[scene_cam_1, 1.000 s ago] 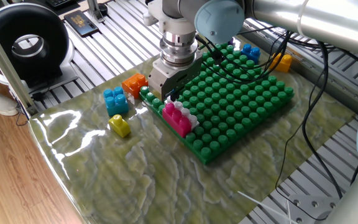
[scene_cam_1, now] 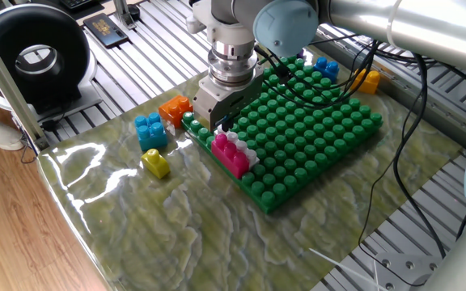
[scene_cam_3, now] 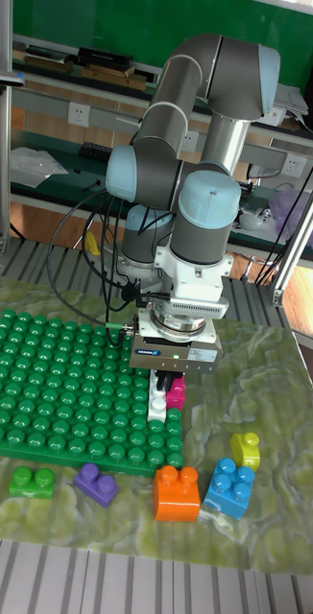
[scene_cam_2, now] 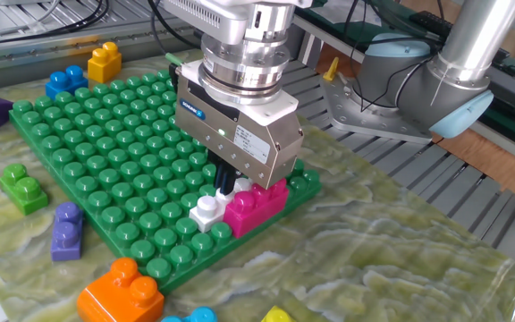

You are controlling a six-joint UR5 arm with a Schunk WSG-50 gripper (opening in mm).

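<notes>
My gripper [scene_cam_2: 226,182] points down at the edge of the green studded baseplate [scene_cam_2: 97,148], its dark fingertips right at a white block [scene_cam_2: 206,211]. That white block sits on the plate beside a pink block [scene_cam_2: 256,209]; the two stand side by side along the border. In exterior view 3 the white block [scene_cam_3: 157,406] shows just below the fingers, with the pink block [scene_cam_3: 177,393] to its right. The fingers look close together, but whether they grip the white block or are merely over it cannot be made out.
Off the plate lie an orange block [scene_cam_3: 176,493], a light-blue block [scene_cam_3: 229,487], a yellow block [scene_cam_3: 246,448], a purple block [scene_cam_3: 95,484] and a light-green block [scene_cam_3: 32,481]. Cables [scene_cam_1: 407,162] hang near the arm. The marbled mat [scene_cam_1: 184,234] is bare in front.
</notes>
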